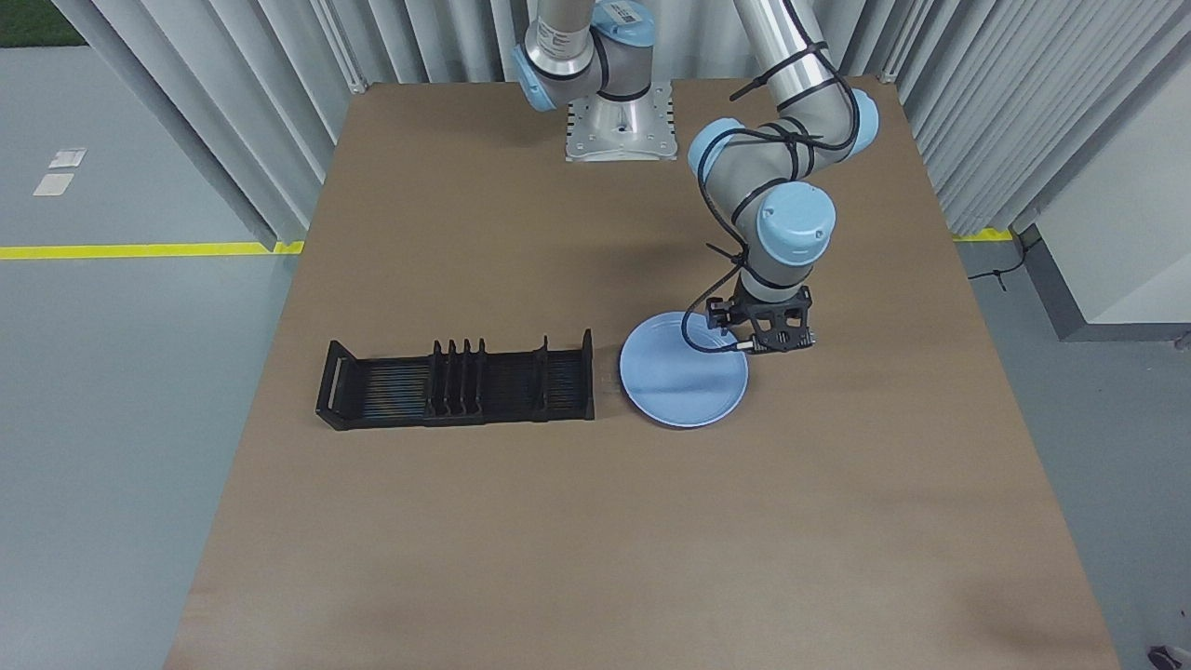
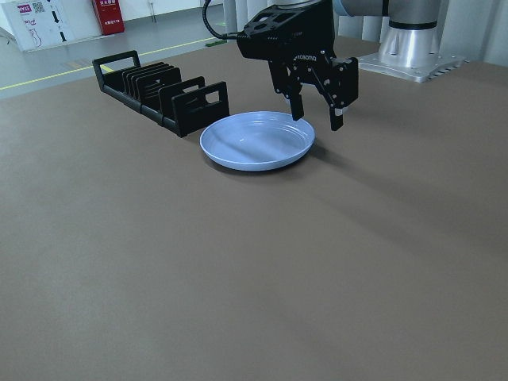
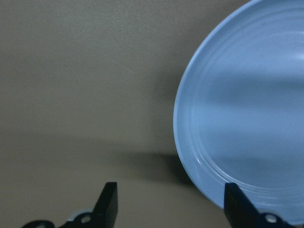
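A light blue plate point(image 1: 675, 380) lies flat on the brown table, also in the left view point(image 2: 254, 143) and filling the right of the wrist view point(image 3: 251, 118). My gripper point(image 2: 316, 119) hangs open above the plate's back rim, with nothing between its fingers. In the wrist view the two fingertips point(image 3: 171, 192) straddle the plate's edge, one over the plate and one over bare table.
A black slotted rack point(image 1: 508, 391) stands to the plate's left in the front view. My own arm point(image 1: 620, 123) is mounted at the table's back. The table's front half point(image 1: 636, 547) is clear.
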